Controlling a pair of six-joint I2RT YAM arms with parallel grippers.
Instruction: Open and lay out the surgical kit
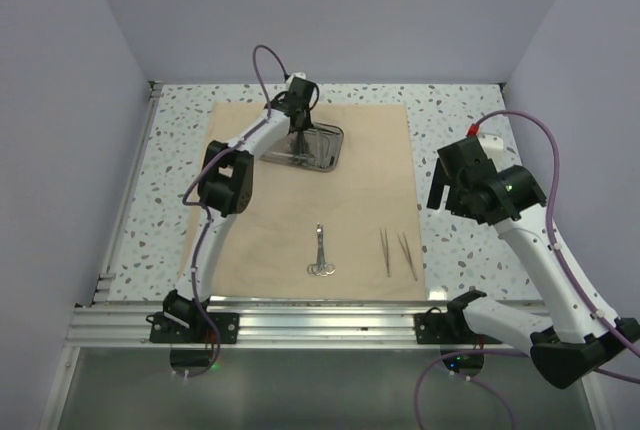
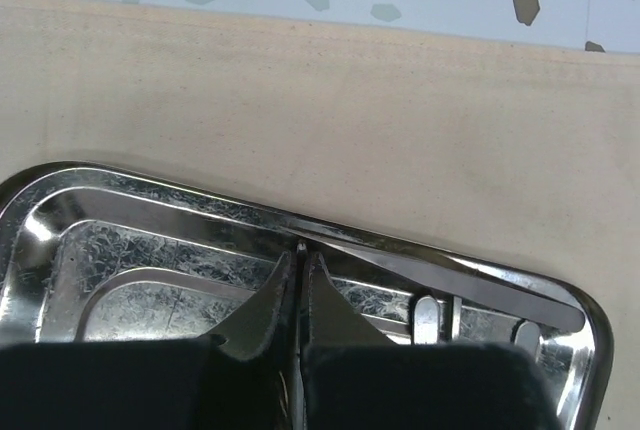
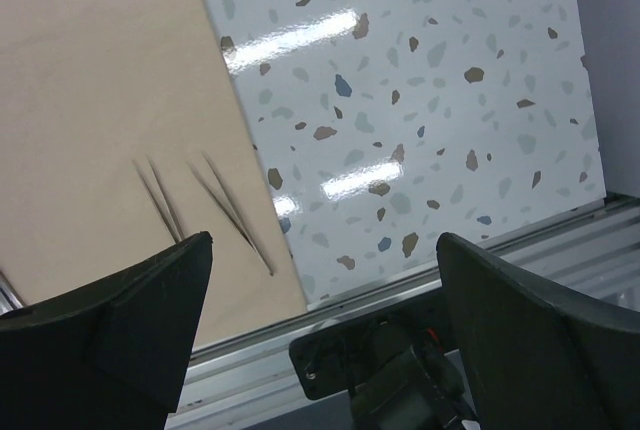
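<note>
In the top view, a steel tray (image 1: 335, 133) lies on the beige cloth (image 1: 270, 220) at the back, partly hidden by the left arm. My left gripper is shut, its tips at the tray's far wall. From those tips a flat metal instrument (image 2: 470, 285) runs right along the wall; whether the fingers pinch it is unclear. Rounded metal ends (image 2: 426, 320) show beside it. Scissor-like tools (image 1: 320, 255) lie on the front of the cloth, with two tweezers (image 1: 386, 253) (image 1: 408, 257) to their right. My right gripper (image 1: 440, 196) hangs open and empty over the speckled tabletop.
Bare speckled table (image 3: 400, 120) borders the cloth on the right. Metal rails (image 1: 330, 315) run along the front edge. Grey walls stand at the back and sides. The cloth's middle, between the tray and the laid-out tools, is clear.
</note>
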